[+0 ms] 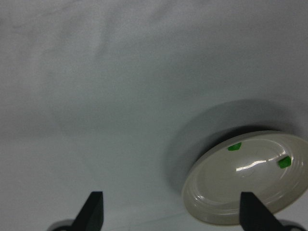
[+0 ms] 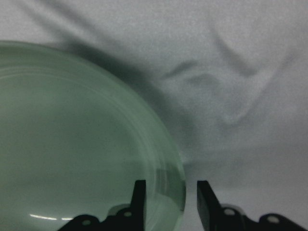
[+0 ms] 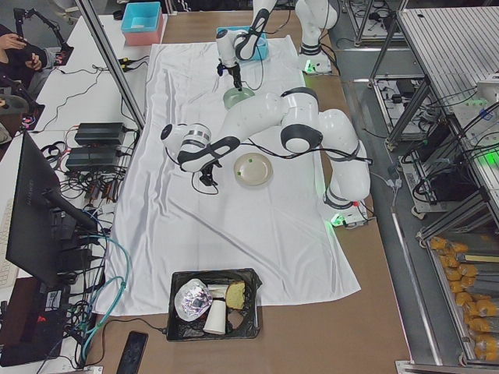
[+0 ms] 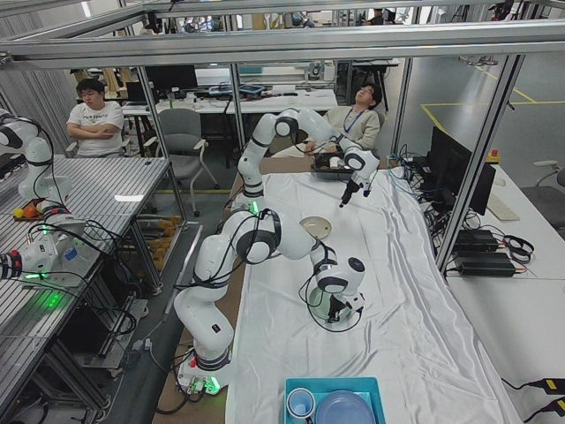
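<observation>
A cream plate (image 3: 253,169) with small green marks lies mid-cloth; in the left wrist view the plate (image 1: 245,178) is low at right. My left gripper is open above the cloth beside it, nothing between its fingers. A green plate (image 2: 72,134) fills much of the right wrist view, also seen behind the arm in the camera left view. My right gripper stands open at its rim, which lies between the two fingertips; contact cannot be told.
A black crate (image 3: 178,327) with a foil item, white cylinder and yellow sponge sits at one end of the white cloth (image 3: 218,234); a blue bin (image 4: 371,389) with cup and plate sits at the other. Monitor and cables line the side.
</observation>
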